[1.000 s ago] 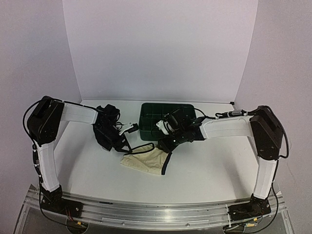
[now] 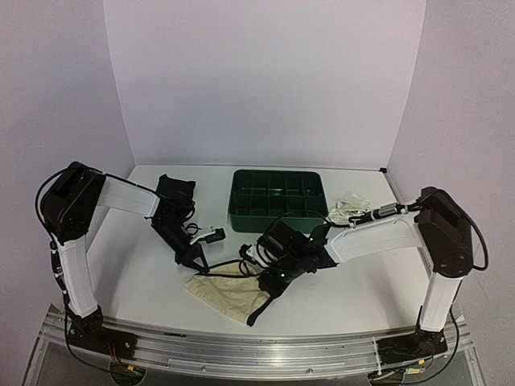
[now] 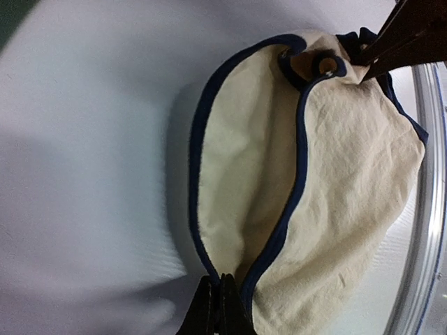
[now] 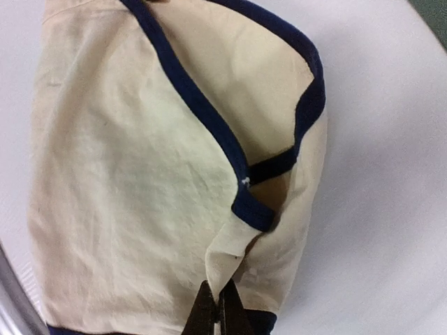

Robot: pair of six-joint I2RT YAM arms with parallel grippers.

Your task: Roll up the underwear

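Note:
Cream underwear with navy trim [image 2: 223, 293] lies on the white table near the front middle, its waistband side folded over. My left gripper is shut on the navy-edged band at the garment's left end. My right gripper is shut on bunched cream fabric at the other end, beside the navy trim. In the left wrist view the right gripper's dark fingers reach into the cloth from the upper right.
A green divided bin [image 2: 277, 193] stands behind the garment. A pale crumpled cloth [image 2: 348, 207] lies right of the bin. The table's metal front rail [image 2: 257, 342] is just in front of the garment.
Both grippers and the underwear have moved toward the table's front edge and slightly left, away from the green bin.

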